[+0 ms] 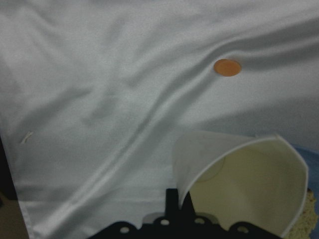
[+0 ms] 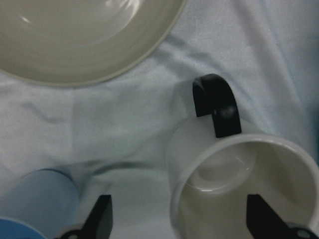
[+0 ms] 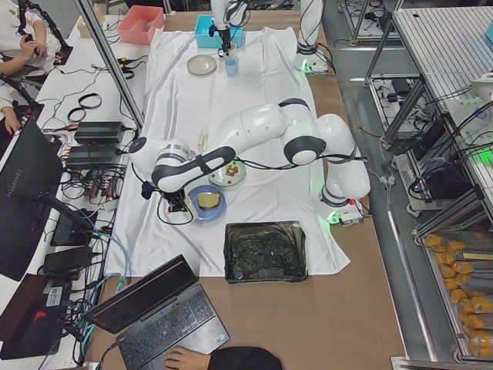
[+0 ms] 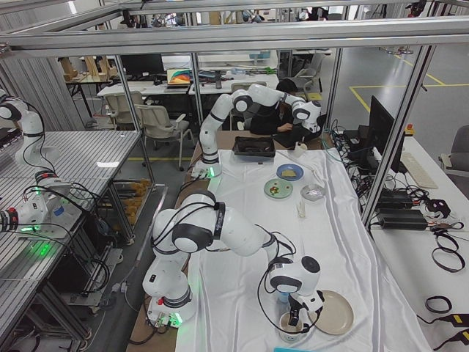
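Observation:
My left gripper [image 3: 176, 202] is beside the blue plate [image 3: 216, 212], which holds a yellow food piece. In the left wrist view, it is shut on a white paper cup [image 1: 234, 184] tilted on its side, above the cloth near an orange disc [image 1: 227, 67]. My right gripper [image 4: 302, 311] is at the far end, open over a white mug [image 2: 192, 149] with a black handle [image 2: 224, 112]; the fingers stand apart at the mug's opening and beside it. A light blue cup [image 2: 40, 199] stands next to the mug, a beige plate [image 2: 89, 59] beyond.
A black lined bin [image 3: 264, 274] sits at the near table edge. A green plate [image 4: 278, 194] with food pieces and a foil dish [image 4: 313, 192] lie mid-table. A blue bin [image 3: 202, 29] is behind the mug. Much of the central cloth is clear.

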